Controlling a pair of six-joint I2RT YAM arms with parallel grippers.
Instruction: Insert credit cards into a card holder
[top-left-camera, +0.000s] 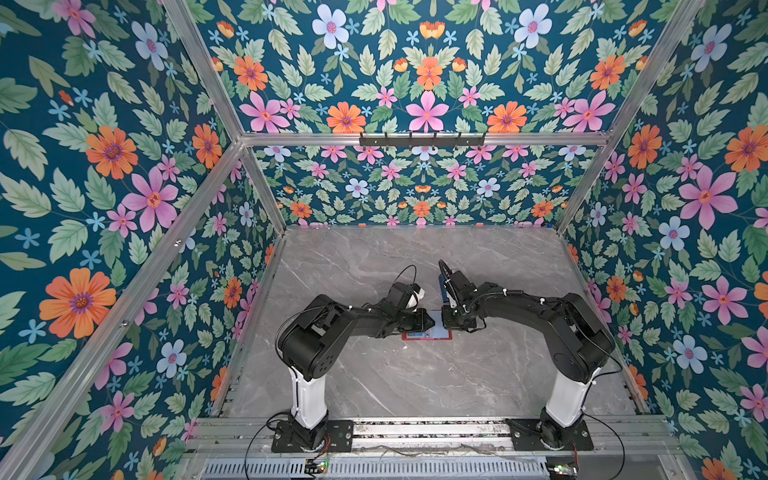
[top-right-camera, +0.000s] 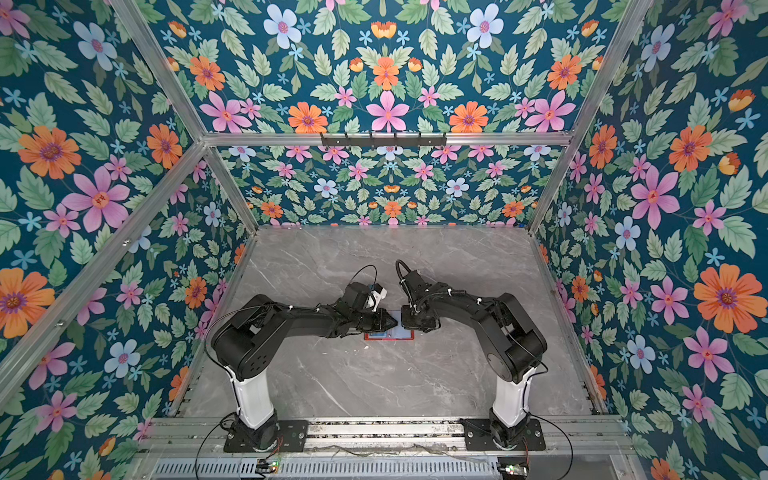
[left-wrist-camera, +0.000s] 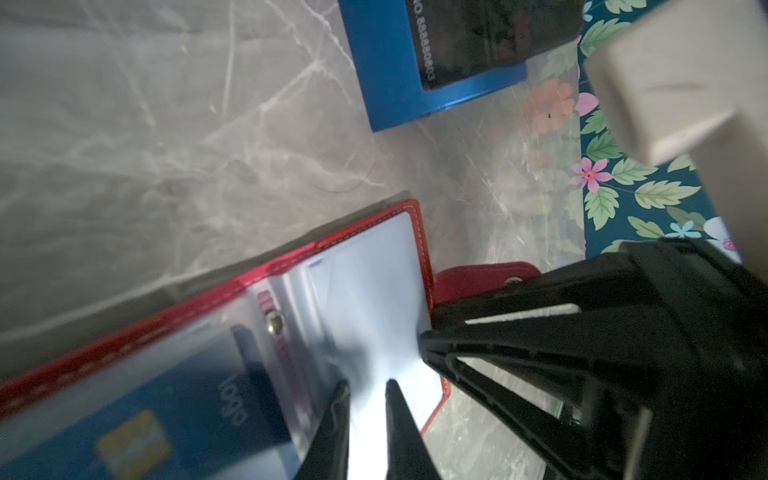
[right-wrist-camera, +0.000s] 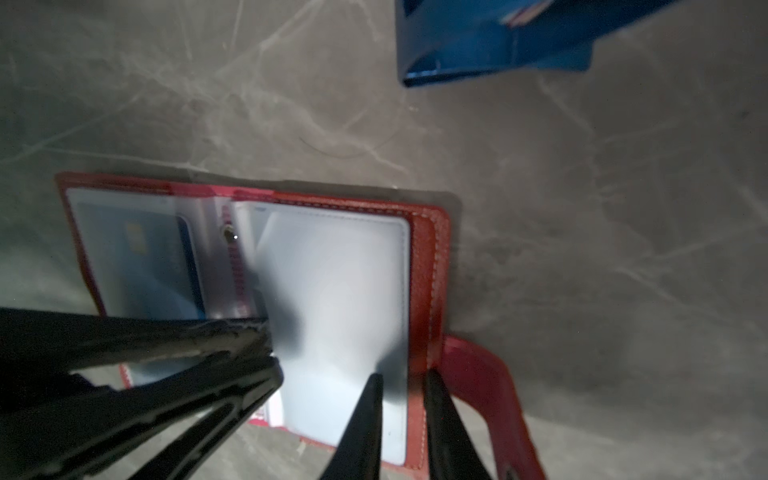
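Note:
A red card holder (right-wrist-camera: 432, 256) lies open on the table with clear sleeves. A blue card (left-wrist-camera: 184, 416) sits in its left sleeve; the right sleeve (right-wrist-camera: 336, 272) looks pale. My left gripper hovers low over the right sleeve, its fingertips slightly parted with no card visible between them. My right gripper is at that sleeve's outer edge, fingertips also parted; whether the edge lies between them is unclear. In each wrist view the other gripper intrudes from the side.
A blue case (left-wrist-camera: 384, 96) with a black card (left-wrist-camera: 488, 32) stands behind the holder. The table (top-left-camera: 336, 384) is clear toward the front and sides.

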